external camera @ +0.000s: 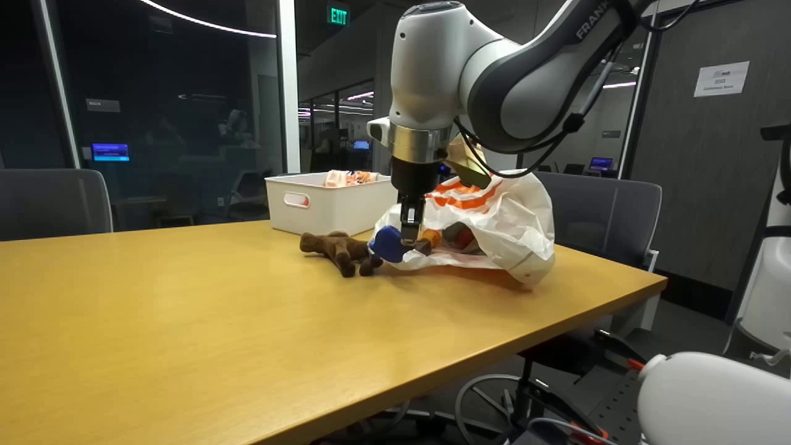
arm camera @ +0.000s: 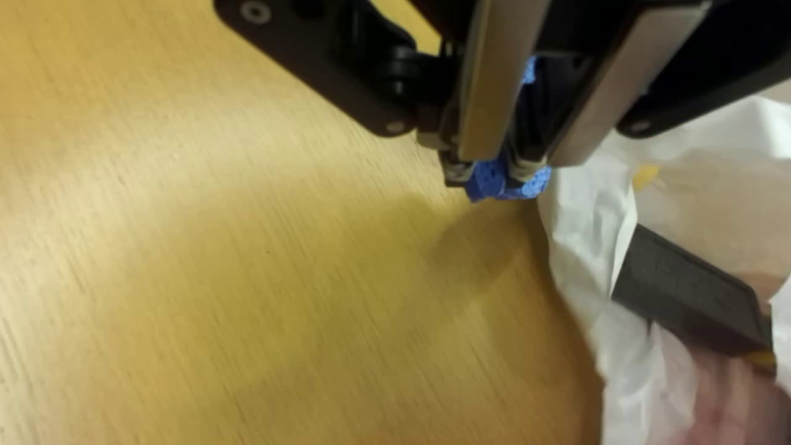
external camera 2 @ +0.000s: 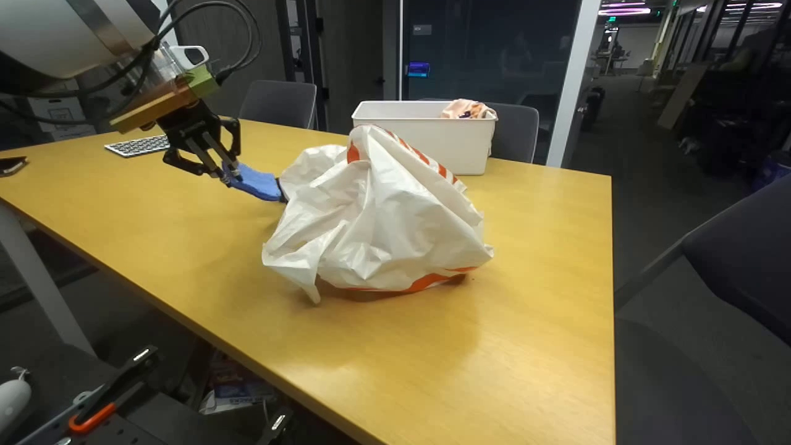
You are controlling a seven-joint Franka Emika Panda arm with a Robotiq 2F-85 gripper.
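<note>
My gripper [external camera 2: 228, 177] is shut on a soft blue thing [external camera 2: 256, 182], which sticks out from its fingers toward the bag's mouth. In the wrist view, blue porous edges [arm camera: 528, 186] show around the fingertips, and the table lies below them. The crumpled white plastic bag [external camera 2: 378, 215] with orange stripes lies on its side on the table. Inside its opening are a dark grey block [arm camera: 686, 289] and other items, partly hidden by the plastic. In exterior view 1 the blue thing [external camera: 389, 245] hangs in front of the bag's opening, above the table.
A brown plush toy [external camera: 341, 248] lies left of the bag. Behind stands a white bin [external camera: 326, 206] with a patterned cloth [external camera: 346, 178] in it. A keyboard [external camera 2: 138, 146] rests at the far side. Bare table [external camera: 185, 319] spreads in front and to the left.
</note>
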